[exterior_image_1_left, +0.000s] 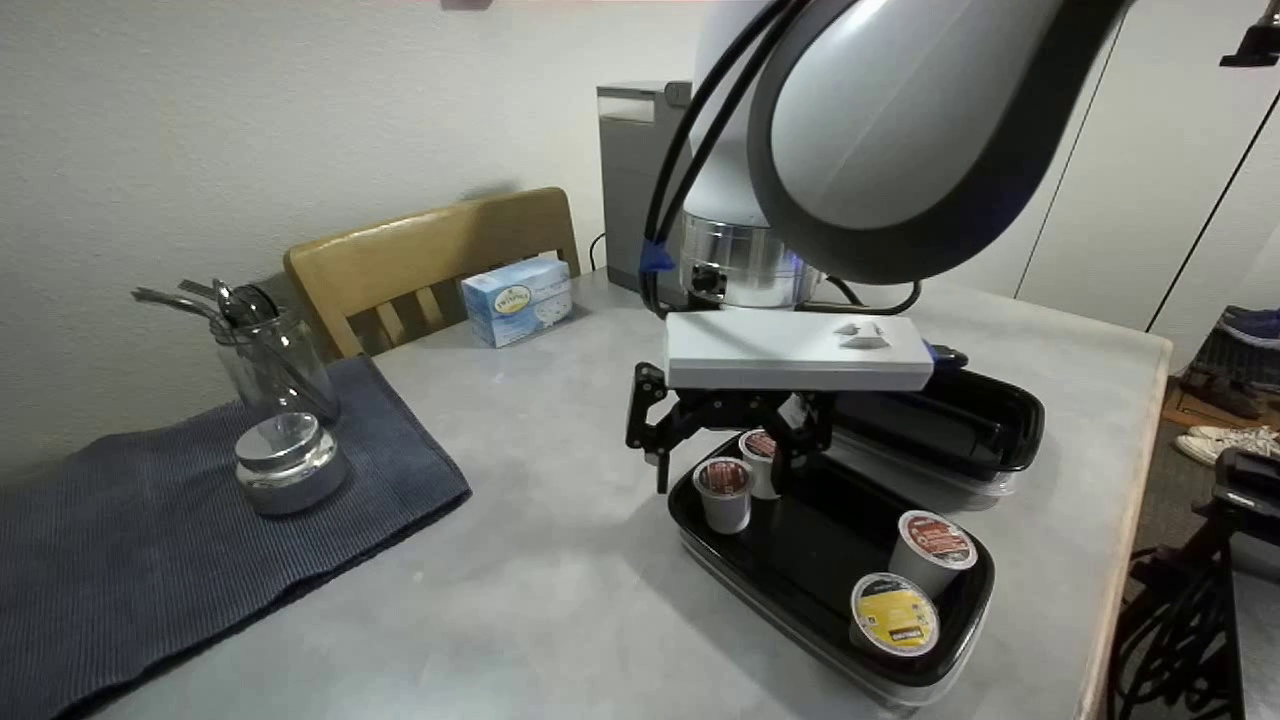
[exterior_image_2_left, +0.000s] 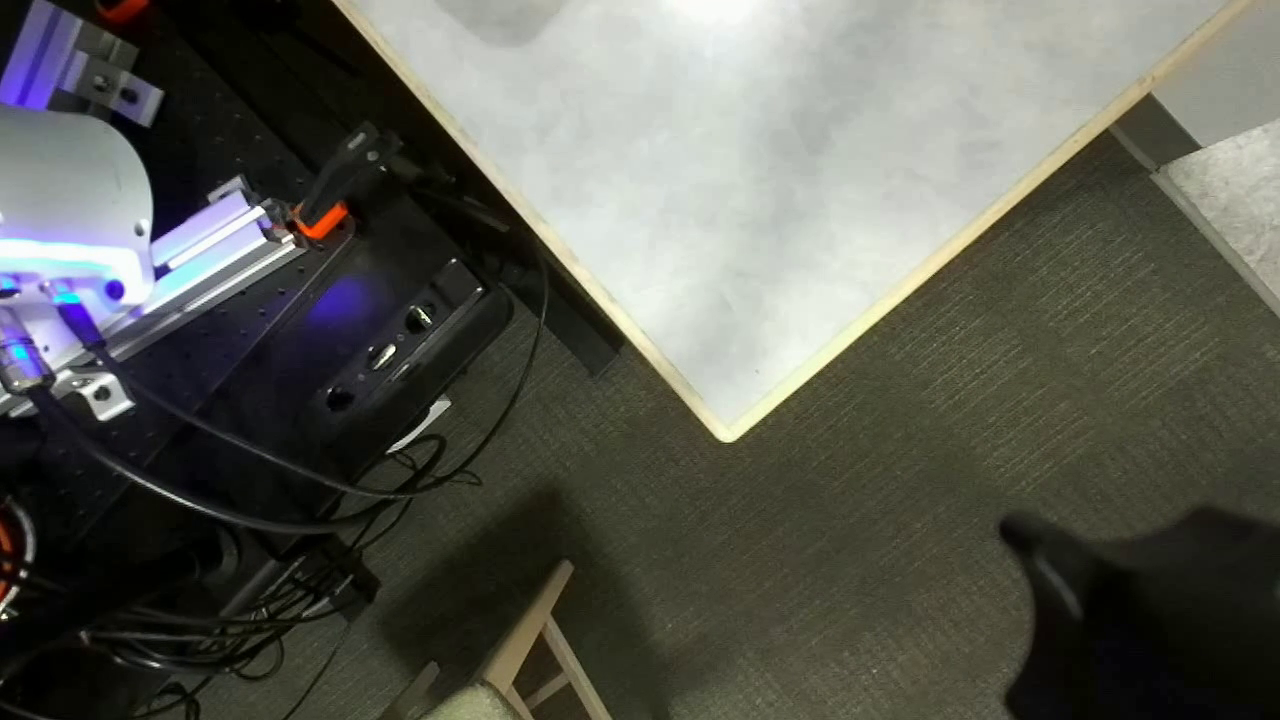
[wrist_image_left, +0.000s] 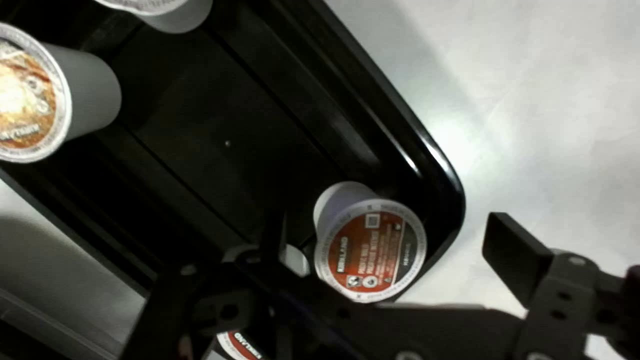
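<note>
My gripper (exterior_image_1_left: 722, 472) stands open over the far left end of a black tray (exterior_image_1_left: 801, 564), with nothing held. A red-lidded coffee pod (exterior_image_1_left: 727, 496) stands upright in that end of the tray, below and between the spread fingers. Close behind it is another red-lidded pod (exterior_image_1_left: 761, 460), partly covered by a finger. At the tray's near end sit one more red-lidded pod (exterior_image_1_left: 936, 552) and a yellow-lidded pod (exterior_image_1_left: 895, 616). In the wrist view the red Kirkland pod (wrist_image_left: 372, 252) lies between the fingers, close to the tray's corner.
A second black container (exterior_image_1_left: 960, 426), apparently empty, stands behind the tray. To the left are a blue cloth (exterior_image_1_left: 156, 540), a silver-lidded jar (exterior_image_1_left: 288, 462) and a glass of cutlery (exterior_image_1_left: 274, 360). A tea box (exterior_image_1_left: 518, 300) stands farther back. The middle table is clear.
</note>
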